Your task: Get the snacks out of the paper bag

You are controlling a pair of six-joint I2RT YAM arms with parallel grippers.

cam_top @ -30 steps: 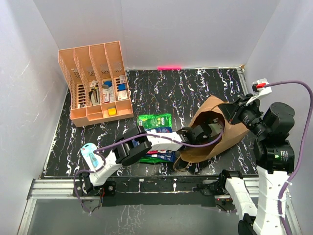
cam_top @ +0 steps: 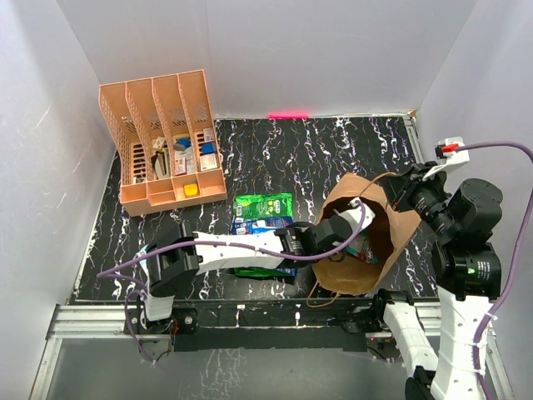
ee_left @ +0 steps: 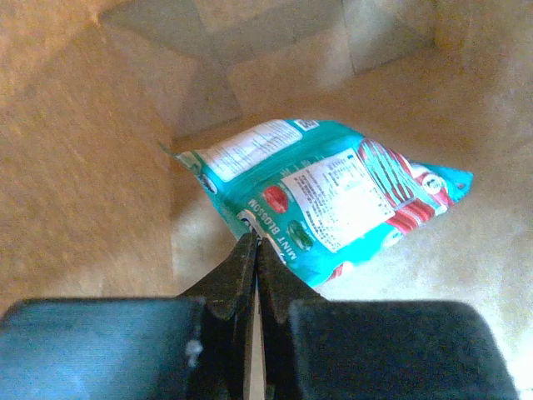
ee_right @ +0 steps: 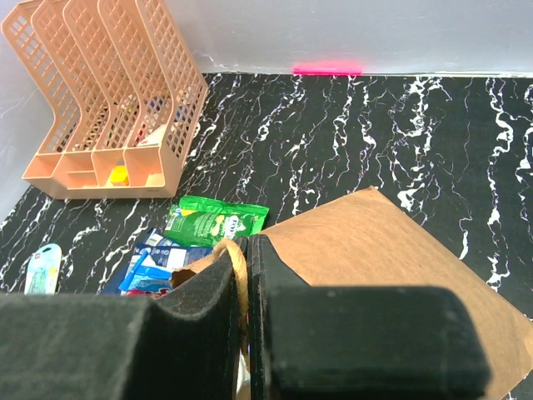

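The brown paper bag (cam_top: 400, 215) lies with its mouth towards the left in the top view. Inside it rests a teal snack packet (ee_left: 337, 196) with white labels and red pictures. My left gripper reaches into the bag, shut, its tips at the packet's near edge; nothing shows between them. My right gripper is shut on the bag's twisted paper handle (ee_right: 239, 283) at the upper right of the opening. A green packet (cam_top: 263, 205) and a blue packet (cam_top: 260, 224) lie outside, left of the bag, partly under my left arm.
A peach divided rack (cam_top: 158, 198) stands at the back left, holding small items. A pale teal packet (ee_right: 42, 268) lies on the left of the table. Behind the bag, the black marbled table (cam_top: 291, 150) is clear.
My left arm has drawn back a little to the left, and its forearm has swung level. The packet inside the bag shows more. My right arm has barely shifted.
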